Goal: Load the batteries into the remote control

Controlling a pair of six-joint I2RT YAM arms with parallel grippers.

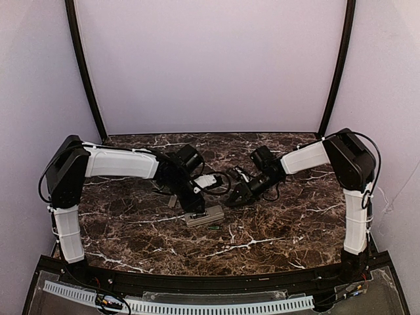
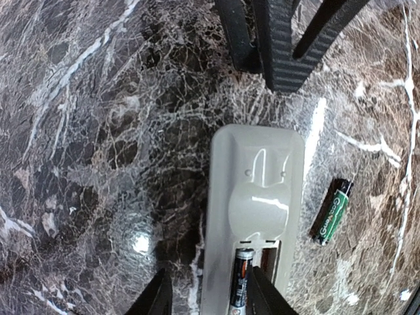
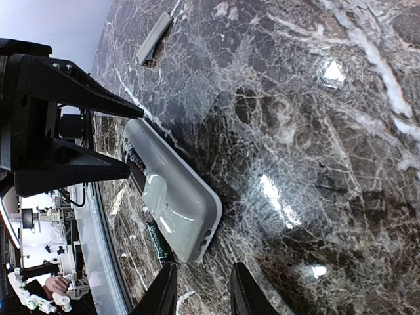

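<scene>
The grey remote (image 2: 256,164) lies on the marble table with its battery compartment exposed. One dark battery (image 2: 240,279) sits in one side of it; the slot beside it looks empty. A green battery lies loose alongside, also visible in the right wrist view (image 3: 157,239). My left gripper is part open over the compartment end, with nothing seen held. My right gripper is beside the remote's other end, fingertips apart at the bottom of its own view; I cannot make out anything between them.
A grey flat piece (image 3: 153,38), likely a cover, lies behind the remote. Open marble (image 1: 282,230) is at the front and right. Both arms are close together over the centre.
</scene>
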